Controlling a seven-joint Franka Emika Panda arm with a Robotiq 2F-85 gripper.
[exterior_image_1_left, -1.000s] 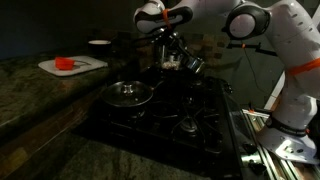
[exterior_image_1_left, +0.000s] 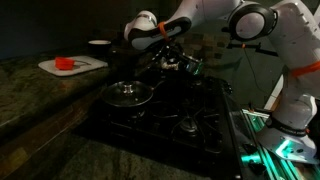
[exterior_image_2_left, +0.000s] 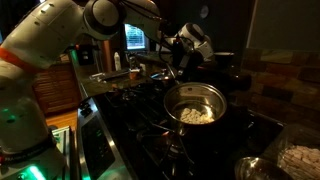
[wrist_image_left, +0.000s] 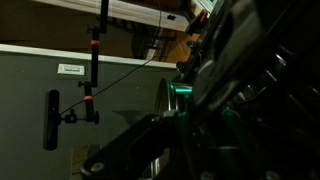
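Note:
In exterior view 1 my gripper (exterior_image_1_left: 164, 50) is at the far side of the stove, shut on something; its fingertips are hard to make out in the dark. A silver pot (exterior_image_1_left: 190, 66) hangs tilted just beside it. In exterior view 2 the gripper (exterior_image_2_left: 187, 50) is beyond a wide pan (exterior_image_2_left: 195, 105) with pale pieces (exterior_image_2_left: 196, 116) inside. The wrist view is very dark: a shiny curved rim (wrist_image_left: 163, 100) shows close to the fingers, while the grip point itself is hidden.
A round pan (exterior_image_1_left: 128, 93) rests on the black stove (exterior_image_1_left: 165, 128). On the counter lies a white tray (exterior_image_1_left: 75, 69) with a red object (exterior_image_1_left: 65, 63). Another shiny round item (exterior_image_2_left: 262, 169) and a clear container (exterior_image_2_left: 298, 160) sit near the front right.
The wrist of my arm has shifted left and slightly downward in exterior view 1, with the silver pot staying near it. Green light now shows around the arm's base. The round pan has stayed put.

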